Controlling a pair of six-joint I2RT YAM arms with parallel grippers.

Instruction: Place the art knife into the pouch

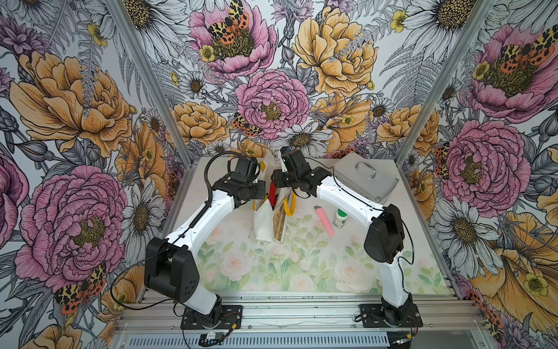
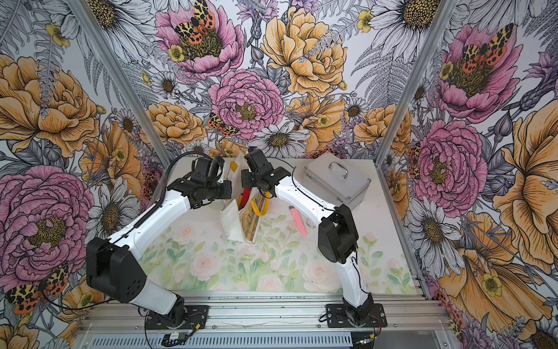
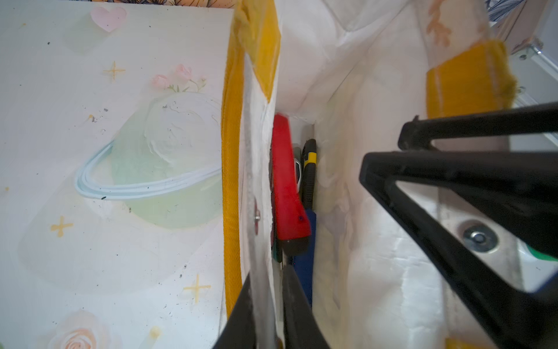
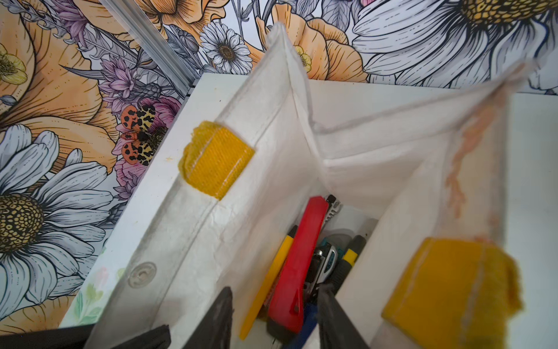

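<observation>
The canvas pouch (image 1: 264,226) stands open at mid-table, with yellow tabs and several tools inside. A red art knife lies lengthwise inside it among yellow, black and blue tools, also seen in the left wrist view. My left gripper is shut on the pouch's left wall. My right gripper is over the pouch's opening, fingers apart just above the red knife's lower end, with nothing visibly held.
A pink object (image 1: 323,221) and a green-capped bottle (image 1: 340,218) lie or stand right of the pouch. A grey metal case (image 1: 369,180) sits at the back right. The front of the table is clear.
</observation>
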